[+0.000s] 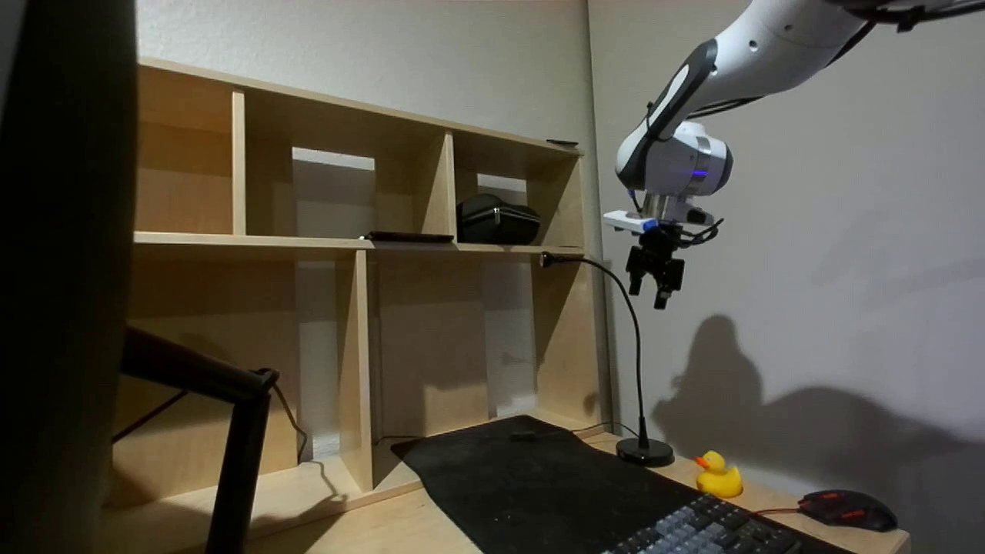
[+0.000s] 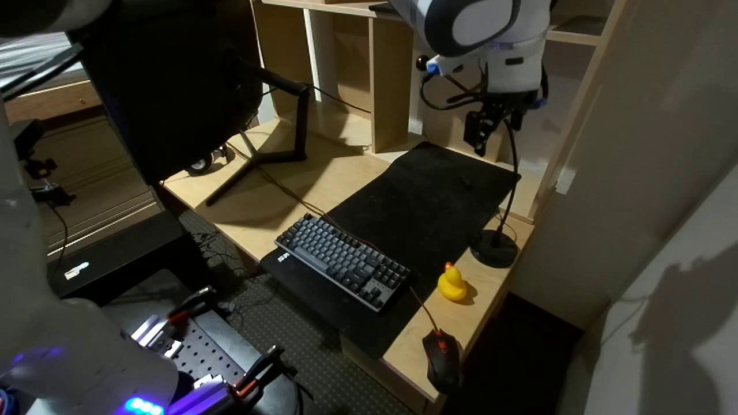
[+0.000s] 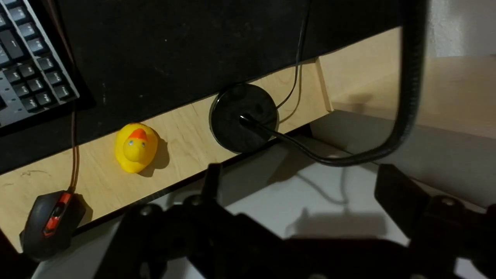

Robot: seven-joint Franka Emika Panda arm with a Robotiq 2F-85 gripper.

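Note:
My gripper [image 1: 649, 294] is open and empty, held in the air well above the desk. In the wrist view its two fingers stand wide apart, with a black fingertip [image 3: 213, 179] at the left. The black gooseneck lamp [image 1: 637, 355] rises near the gripper, and its round base [image 3: 242, 118] rests on the desk strip. In the wrist view the lamp's bent neck [image 3: 411, 88] passes close in front of the camera. A yellow rubber duck [image 2: 451, 283] with an orange beak sits on bare wood between the lamp base and the mouse.
A keyboard [image 2: 343, 259] lies on the black desk mat [image 2: 415, 207]. The wired mouse [image 2: 443, 359] is at the desk's front corner. The wooden shelf [image 1: 406, 245] holds a black case [image 1: 499, 221]. A monitor stand [image 2: 301, 124] occupies one side of the desk. The mat's far part is clear.

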